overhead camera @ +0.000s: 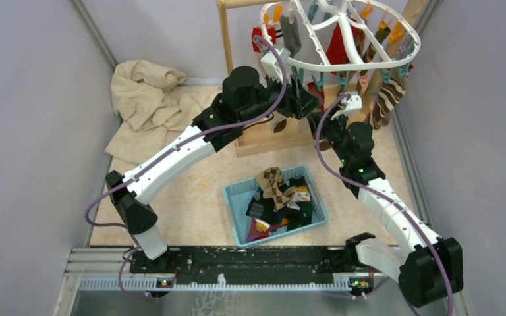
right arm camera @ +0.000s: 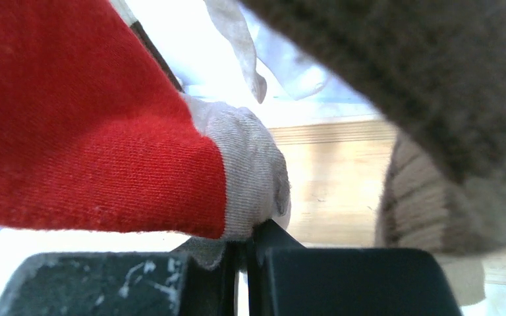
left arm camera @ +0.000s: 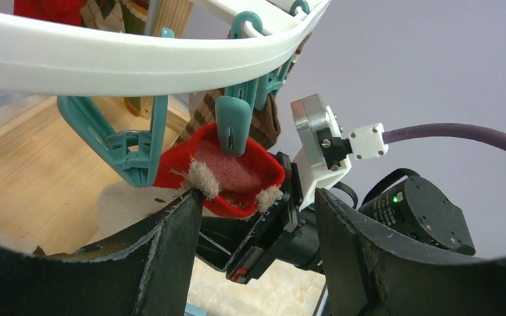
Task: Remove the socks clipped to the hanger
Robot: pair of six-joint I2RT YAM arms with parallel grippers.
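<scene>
A red sock (left arm camera: 250,164) with a pale fuzzy edge hangs under the white hanger (left arm camera: 138,62), its opening facing the left wrist view. One teal clip (left arm camera: 232,125) reaches over its cuff; another teal clip (left arm camera: 122,141) hangs to the left. My left gripper (overhead camera: 311,104) is open, its fingers (left arm camera: 178,243) spread on either side of the sock's near end. Lower on the same sock, my right gripper is shut, with the grey part (right arm camera: 247,164) gathered at its fingertips. The very tips are partly hidden by cloth.
More socks hang close by, including a striped sock (overhead camera: 390,95) and a grey sock (overhead camera: 290,36). A blue basket (overhead camera: 232,210) of socks stands below on the table. Beige cloth (overhead camera: 145,105) lies at the left. Both grippers are very close together.
</scene>
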